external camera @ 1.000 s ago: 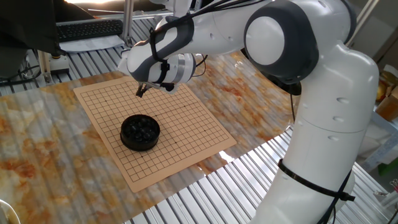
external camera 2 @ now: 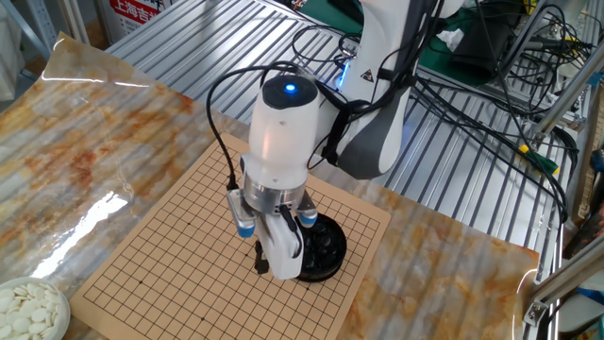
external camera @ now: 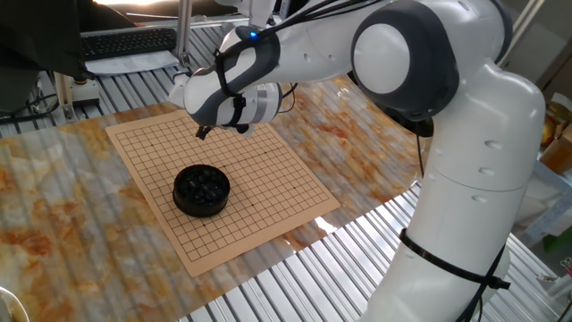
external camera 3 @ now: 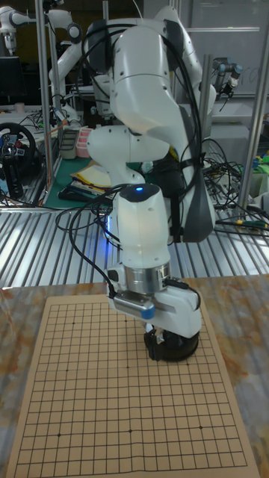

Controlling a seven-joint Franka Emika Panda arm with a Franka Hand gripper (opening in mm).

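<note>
A round black bowl (external camera: pixel 201 191) of dark, shiny pieces stands on the tan grid board (external camera: pixel 259 219), in exterior view 1. My gripper (external camera: pixel 203 133) hangs above the board, apart from the bowl and farther back in that view. From exterior view 2, a dark fingertip (external camera 2: pixel 263 266) shows beside the white hand, which covers part of the bowl (external camera 2: pixel 330 247). In exterior view 3 the hand hides most of the fingers and overlaps the bowl (external camera 3: pixel 176 347). Whether the fingers stand apart, or hold anything, cannot be made out.
A bowl of white pieces (external camera 2: pixel 28 312) sits off the board's edge in exterior view 2. The grid shows no loose pieces. A keyboard (external camera: pixel 130 43) lies behind the marbled table cover (external camera: pixel 63 206). Cables (external camera 2: pixel 222 104) loop around the arm.
The hand has shifted and tilted very slightly over the past second, its visible fingertip dropping a touch. The bowl and board have stayed put.
</note>
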